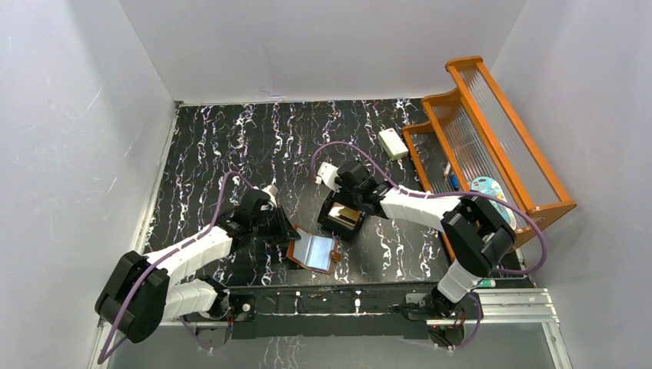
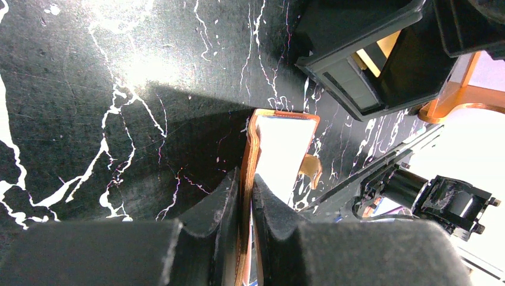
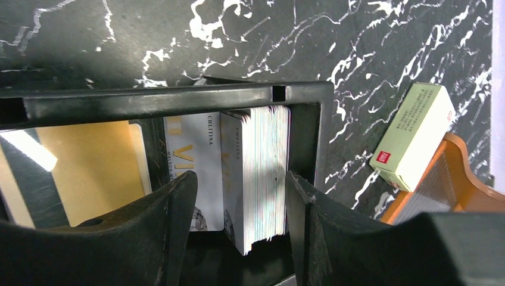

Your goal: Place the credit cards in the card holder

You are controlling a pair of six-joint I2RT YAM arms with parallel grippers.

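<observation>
The brown card holder (image 1: 314, 252) lies spread open near the table's front, its pale inside showing. My left gripper is part open around one brown edge of the holder, a finger on each side. A thick stack of cards (image 3: 262, 173) stands on edge in the black box (image 1: 336, 229), beside a flat-faced white card (image 3: 195, 161) and a yellow one (image 3: 98, 167). Over the box, my right gripper stands open, the stack in view between its fingers; whether they touch it cannot be told.
A small pale box (image 1: 393, 144) sits at the back right, next to a wooden rack (image 1: 461, 100) with clear panels. The black box's rim (image 3: 167, 102) surrounds the cards. Left and back parts of the marbled table are clear.
</observation>
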